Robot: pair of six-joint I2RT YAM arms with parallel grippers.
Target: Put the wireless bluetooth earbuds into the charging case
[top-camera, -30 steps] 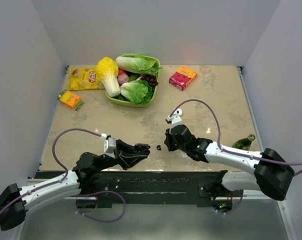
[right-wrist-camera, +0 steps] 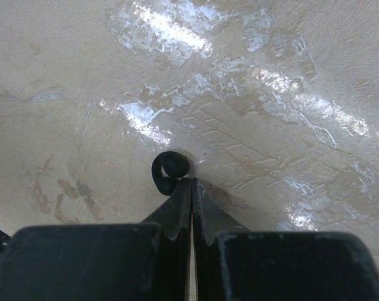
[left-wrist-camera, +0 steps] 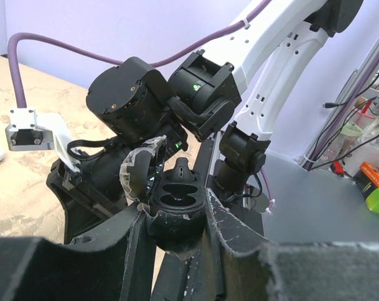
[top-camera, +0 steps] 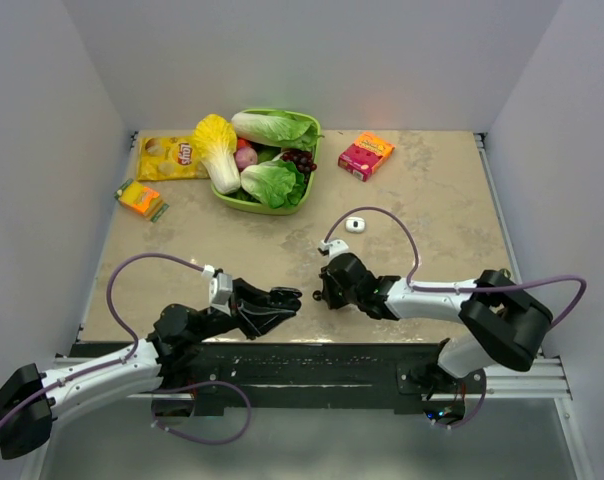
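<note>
My left gripper is shut on the black charging case (left-wrist-camera: pixel 177 207), whose lid stands open and whose earbud hollows face up in the left wrist view; in the top view it is held at the front left of the table. A small black earbud (right-wrist-camera: pixel 176 164) lies on the table in the right wrist view, just ahead of my right gripper, whose shut fingertips are at its lower right edge. Whether they touch it I cannot tell. The same earbud (top-camera: pixel 318 296) shows left of my right arm in the top view.
A small white object (top-camera: pixel 355 225) lies behind the right arm. A green basket of produce (top-camera: pixel 222 195), yellow snack bags (top-camera: pixel 167 158) and a pink box (top-camera: pixel 365 155) are along the back. The middle of the table (top-camera: pixel 252 250) is mostly clear.
My right arm has moved left and forward, bringing its gripper down beside the earbud. The left arm with the case has stayed nearly still.
</note>
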